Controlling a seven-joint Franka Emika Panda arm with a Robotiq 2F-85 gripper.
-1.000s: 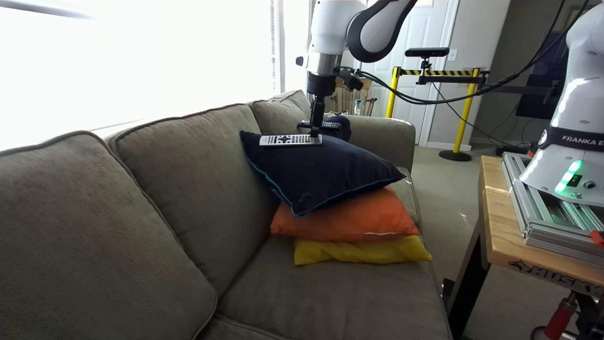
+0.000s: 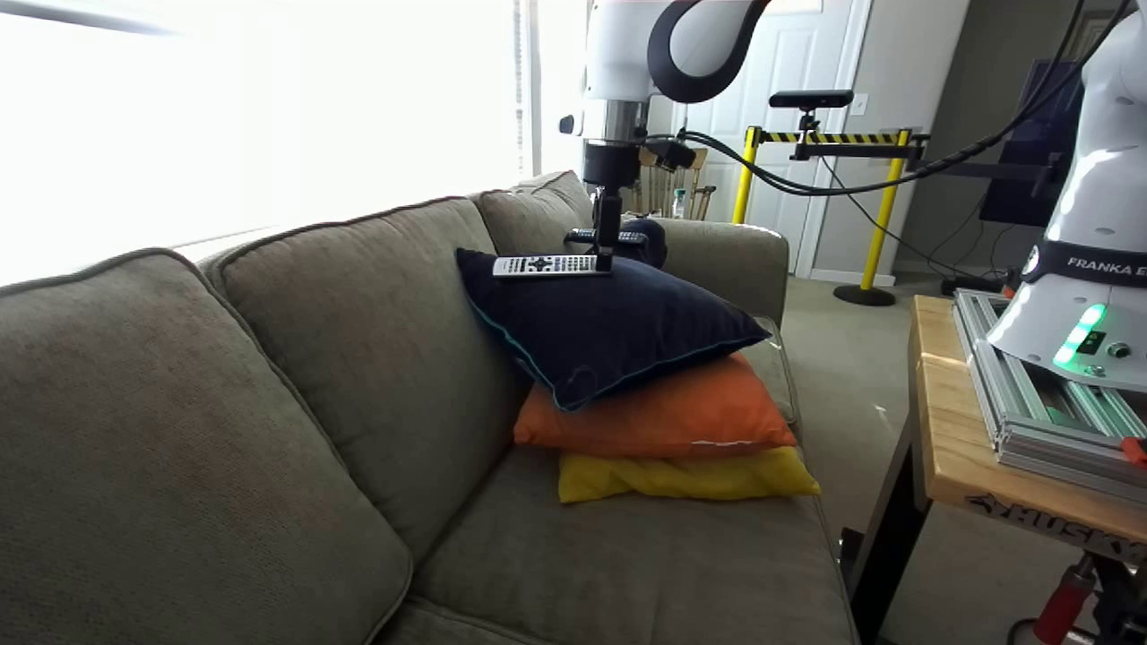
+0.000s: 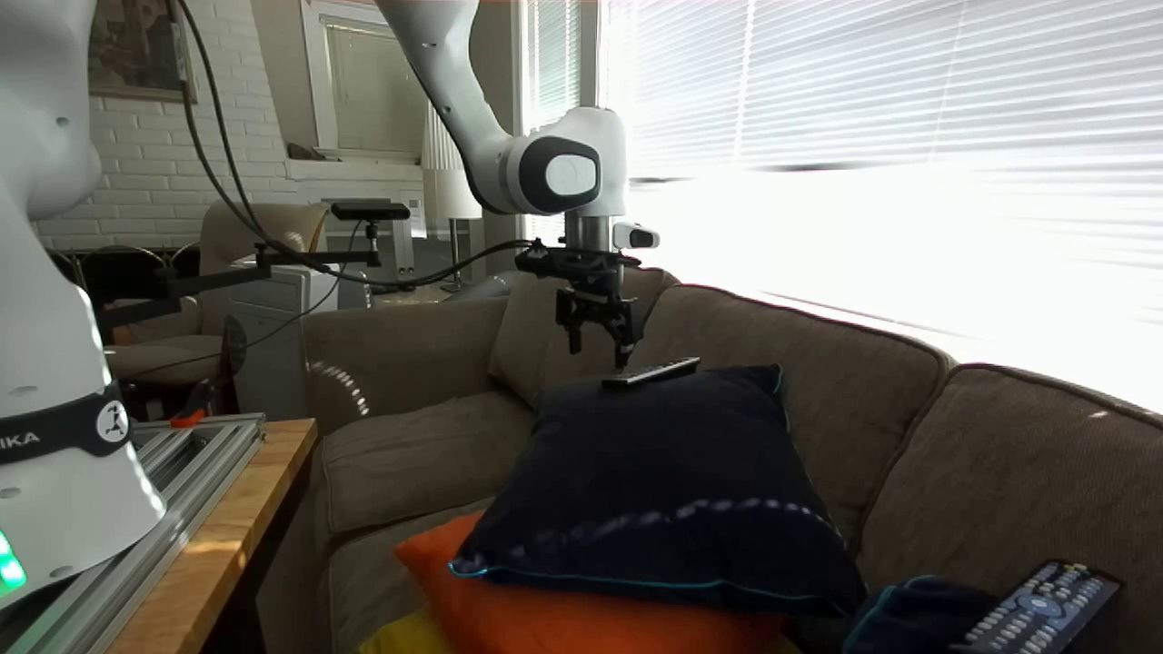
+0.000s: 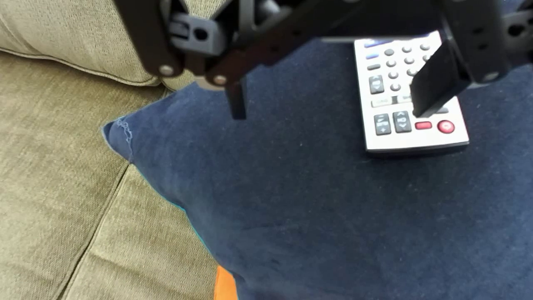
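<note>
A silver remote control with dark buttons lies on top of the navy cushion. My gripper points down at one end of this remote, fingers open and nothing held. In the wrist view, one finger of the gripper overlaps the remote's face near its red buttons. The other finger is left of the remote, over bare cushion. Whether the nearer fingertip touches the remote I cannot tell. The remote's far end is hidden behind the gripper body in the wrist view.
Under the navy cushion are an orange cushion and a yellow one, stacked on the grey-brown sofa. A second, darker remote rests farther along. The sofa backrest rises close beside the gripper. Open seat lies in front of the stack.
The arm's wrist has straightened from a slight tilt to nearly upright. My fingertips have shifted slightly to the right and lower in exterior view 1. The remote and cushions have stayed put.
</note>
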